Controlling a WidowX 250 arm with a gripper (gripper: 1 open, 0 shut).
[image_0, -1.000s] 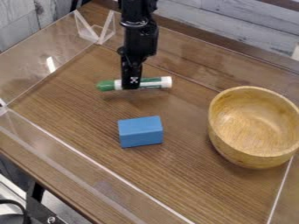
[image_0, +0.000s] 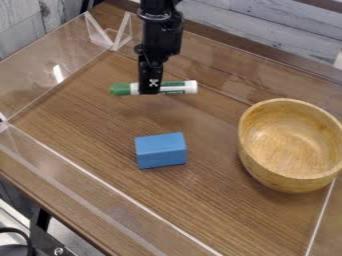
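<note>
My black gripper (image_0: 151, 80) reaches down from the top middle and is shut on a white marker with a green cap (image_0: 175, 87), held roughly horizontal above the wooden table (image_0: 94, 140). A blue block (image_0: 160, 149) lies in front of it, near the middle. A large round wooden bowl (image_0: 287, 144) sits at the right.
The left half and the front of the table are clear. The table's edge runs along the lower left, with dark cables beyond it at the bottom-left corner.
My gripper and the marker have risen slightly toward the top of the view. The blue block and bowl have not moved.
</note>
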